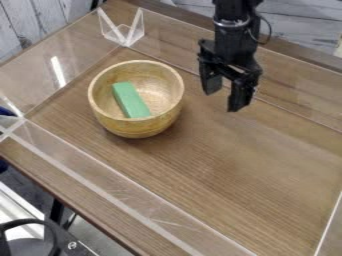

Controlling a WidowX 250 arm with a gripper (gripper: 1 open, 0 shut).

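My black gripper (225, 82) hangs over the upper right of the wooden table, open, with its fingers pointing down. To its left sits a round light wooden bowl (168, 100) with a green block (130, 100) lying inside, toward the bowl's left side. The gripper is outside the bowl, beside its right rim. I see nothing between its fingers.
A clear plastic-looking object (122, 27) lies at the top left. The wooden table (221, 185) is bare across the middle, right and front. Dark cables or parts show at the lower left edge.
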